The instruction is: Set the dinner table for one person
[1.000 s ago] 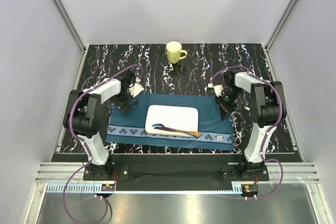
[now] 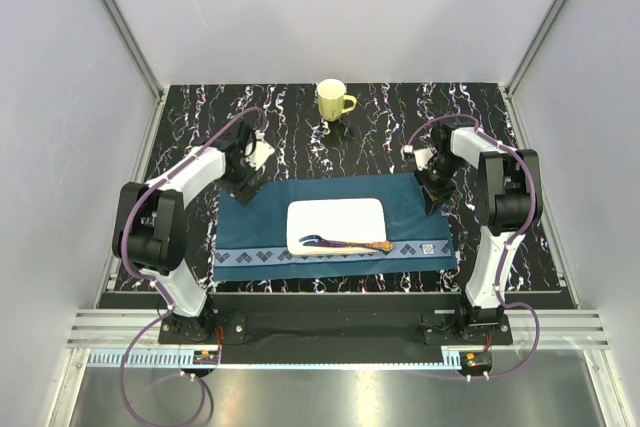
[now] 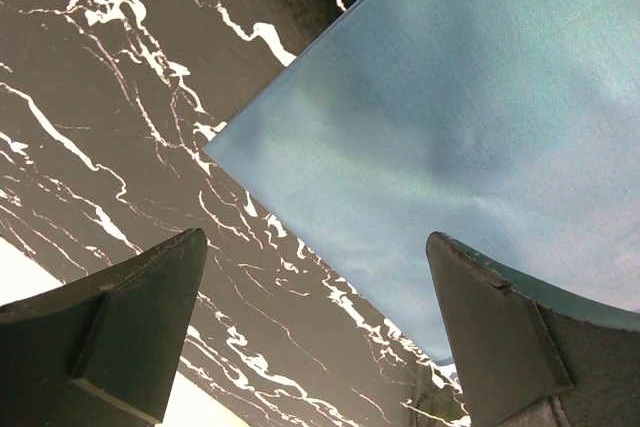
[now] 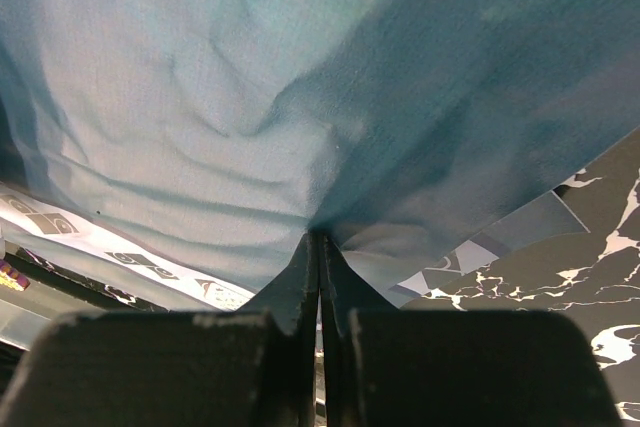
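A blue placemat (image 2: pixel 330 189) with a patterned band lies on the dark marbled table, and on it rests a white rectangular plate (image 2: pixel 335 215). Across the plate's near edge lies colourful cutlery (image 2: pixel 345 244); how many pieces cannot be told. Over the mat's far left corner, my left gripper is open, its fingers wide apart with nothing held. At the mat's right side, my right gripper is shut, and the wrinkles in the cloth (image 4: pixel 250 137) run together at its fingertips. The pinched fold itself is mostly hidden.
A yellow mug (image 2: pixel 332 100) stands upright at the table's back, well clear of both arms. Bare marbled table (image 2: pixel 300 142) stretches between mug and mat. White walls rise at the sides and back.
Placemat, plate and cutlery have shifted to the right, the mat's right side along with my right gripper.
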